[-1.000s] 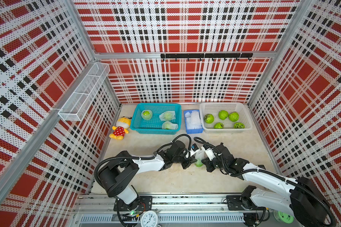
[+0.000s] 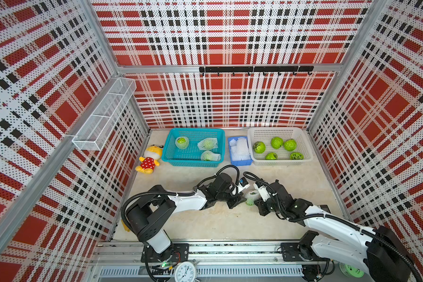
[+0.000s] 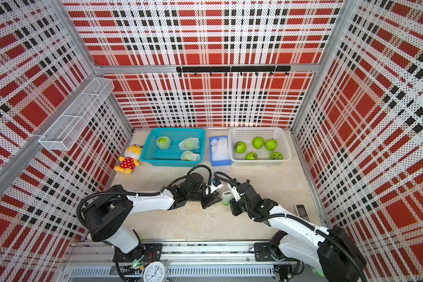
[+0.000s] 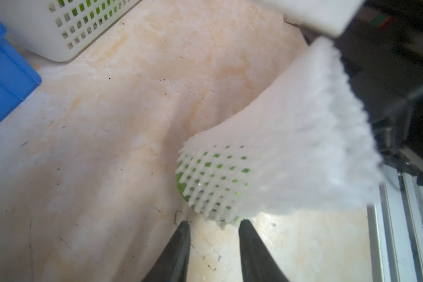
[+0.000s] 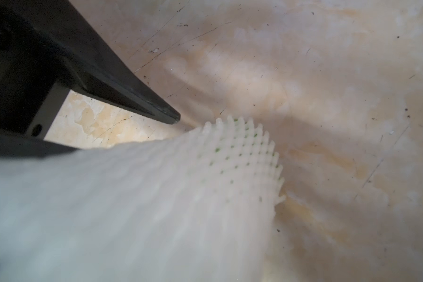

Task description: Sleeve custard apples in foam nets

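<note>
A white foam net [image 4: 296, 136] with a green custard apple [image 4: 183, 185] inside is at the middle of the table, between my grippers. My left gripper stands part open, its fingertips just short of the netted fruit, nothing seen between them. My right gripper [image 2: 260, 202] is at the net's wide end; in the right wrist view the net [image 5: 197, 202] covers much of its fingers, so its hold is hard to see.
A teal basket [image 2: 192, 162] holds several netted fruits, a blue tray [image 2: 239, 162] folded nets, a white basket [image 2: 305, 150] several bare custard apples. A plush toy [image 2: 148, 164] sits at left, a phone [image 3: 301, 211] at right.
Both arms have shifted slightly to the right over the last second, the netted fruit moving rightward with them.
</note>
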